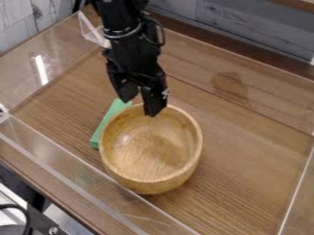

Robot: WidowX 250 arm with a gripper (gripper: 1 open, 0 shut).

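A round wooden bowl (151,156) sits in the lower middle of the camera view, empty as far as shows. A flat green object (113,119) lies along its left side, partly hidden by the bowl and gripper. My black gripper (139,105) hangs above the bowl's back left rim and the green object's upper end, its fingers open. I cannot tell whether it touches either.
The wooden table (247,145) is clear to the right and behind. A pale or transparent border runs along the left side, with dark items at the bottom left corner.
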